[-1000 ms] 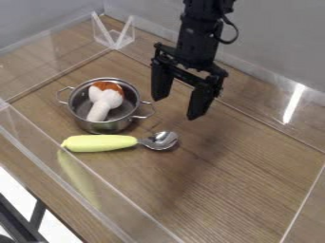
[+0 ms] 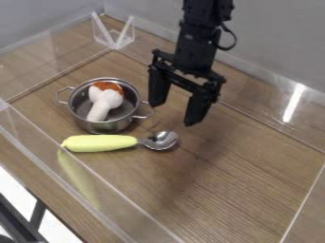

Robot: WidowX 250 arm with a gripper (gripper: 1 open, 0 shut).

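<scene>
My black gripper (image 2: pixel 180 90) hangs open over the wooden counter, its two fingers spread wide with nothing between them. To its left is a steel pot (image 2: pixel 127 113) with two handles, holding a white object with an orange-brown top (image 2: pixel 105 99). In front of the pot lies a steel spoon (image 2: pixel 160 140) with a thick yellow handle, its bowl toward the right.
A small clear plastic piece (image 2: pixel 114 36) stands at the back left near the wall. The counter's right and front right part (image 2: pixel 235 180) is clear. A low edge runs along the left and front left.
My arm and gripper have shifted very slightly, the upper arm a little to the left. The objects on the counter have not moved.
</scene>
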